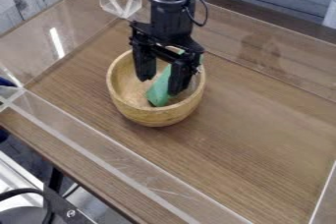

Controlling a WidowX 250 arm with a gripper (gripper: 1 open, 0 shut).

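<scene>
A round wooden bowl (138,107) sits near the middle of the table in the camera view. Inside it lies a green object (160,91), partly hidden by the arm. The black gripper (164,69) hangs over the bowl, pointing down, its fingers open on either side above the green object; whether they touch it is unclear.
The wooden table (250,159) is clear to the right and in front of the bowl. Transparent strips lie along the left. A clear piece stands at the back left, and black cables (33,203) are at the lower left.
</scene>
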